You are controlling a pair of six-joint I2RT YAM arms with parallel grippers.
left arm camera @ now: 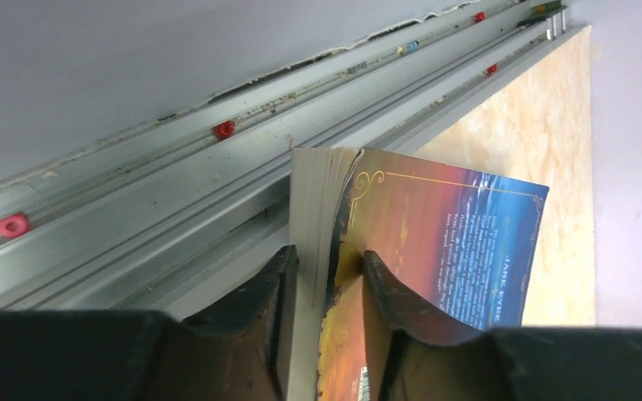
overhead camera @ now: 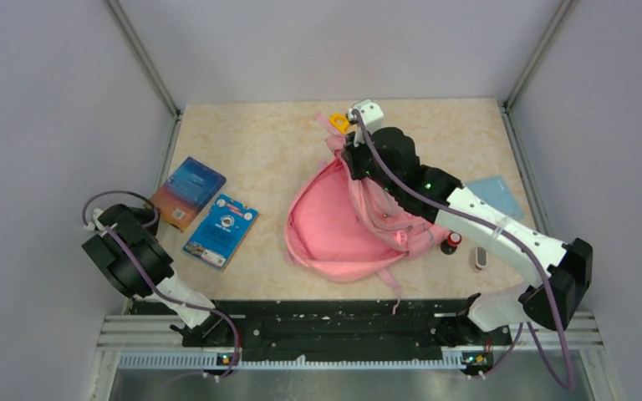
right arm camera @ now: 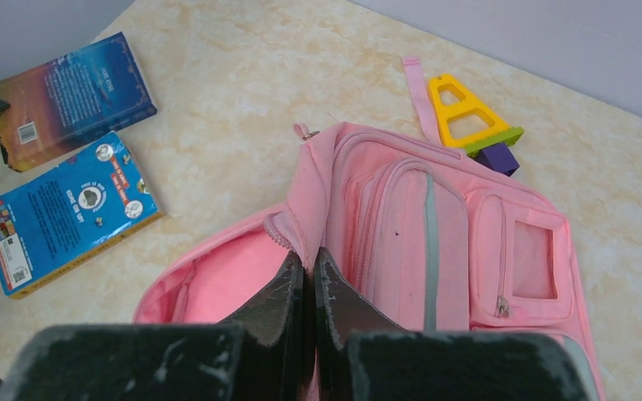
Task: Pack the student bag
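Observation:
The pink bag (overhead camera: 326, 221) lies open on the table. In the right wrist view, my right gripper is shut on the cloth at the bag's opening (right arm camera: 301, 217) and holds it up. An orange-blue book (left arm camera: 443, 234) is at the table's left side. In the left wrist view, its edge is between the fingers of my left gripper; whether they press on it I cannot tell. Beside it a blue book (overhead camera: 221, 231) lies flat on the table.
Behind the bag is a yellow handled thing (right arm camera: 468, 109) with a purple block (right arm camera: 499, 159). On the right are a dark bottle with a red cap (overhead camera: 450, 243), a small white-topped item (overhead camera: 481, 259) and a pale blue folder (overhead camera: 497, 196). The back left table is clear.

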